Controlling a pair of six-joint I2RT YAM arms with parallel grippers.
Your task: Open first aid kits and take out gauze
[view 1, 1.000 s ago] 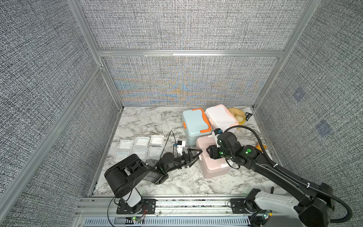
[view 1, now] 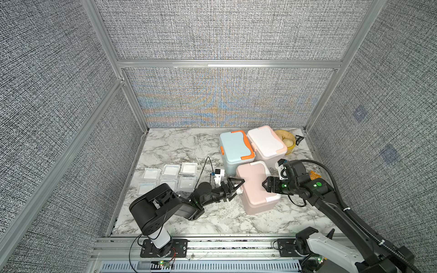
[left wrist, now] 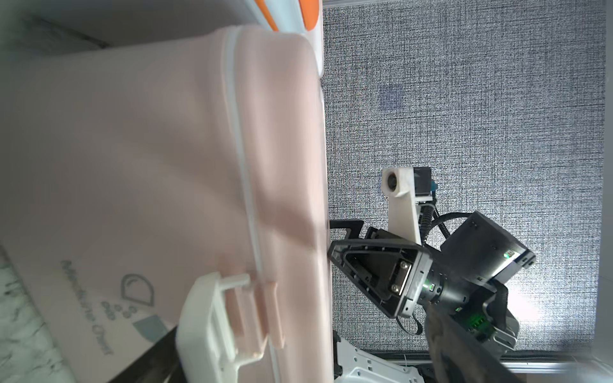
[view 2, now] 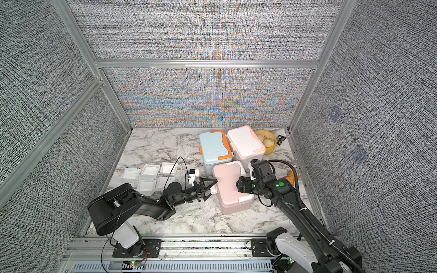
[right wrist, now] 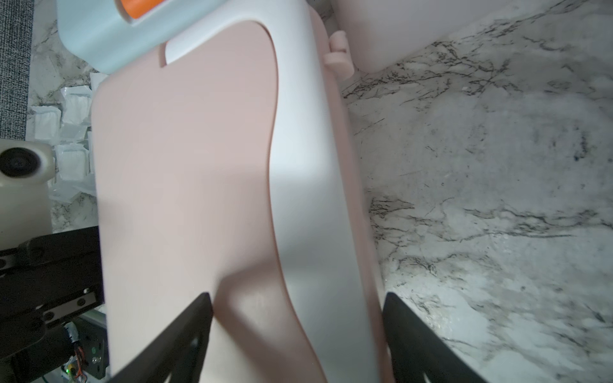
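A pink first aid kit (view 1: 255, 186) with a white handle (right wrist: 313, 210) folded on its lid stands at the front, its lid down. On its left side, the white latch (left wrist: 205, 328) sticks out from the wall. My left gripper (view 1: 241, 185) is open at that side, its fingers around the latch area in the left wrist view. Over the lid's right part hangs my right gripper, open, one finger above the pink panel and the other past the handle edge. Gauze packs (view 1: 170, 171) in white wrappers lie in rows on the left of the table.
A blue kit (view 1: 234, 147) with orange trim and a pale pink kit (view 1: 267, 141) stand shut behind. A yellow basket (view 1: 291, 149) is at the back right, with a small black packet (view 1: 299, 139). Marble table shows bare at the back left.
My right gripper has moved rightward across the pink kit's lid. The left gripper stays at the latch side, with only slight arm motion. The kits have not moved.
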